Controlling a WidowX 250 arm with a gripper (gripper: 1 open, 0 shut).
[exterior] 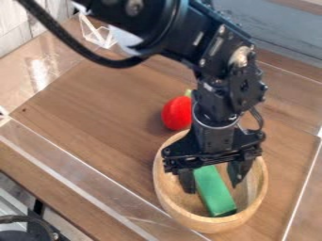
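My gripper [212,170] hangs from the black arm over a light wooden bowl [176,204], its two fingers reaching down inside the rim, one on each side of a green block [216,193]. The fingers stand apart; whether they touch the block cannot be told. The block lies tilted lengthwise in the bowl, partly covered by the gripper.
A red strawberry-like object [178,114] sits just behind the bowl. The wooden board [88,113] is clear to the left, with clear plastic edges. A white wire item [98,36] stands at the back left, and a dark cable [19,222] is at the lower left.
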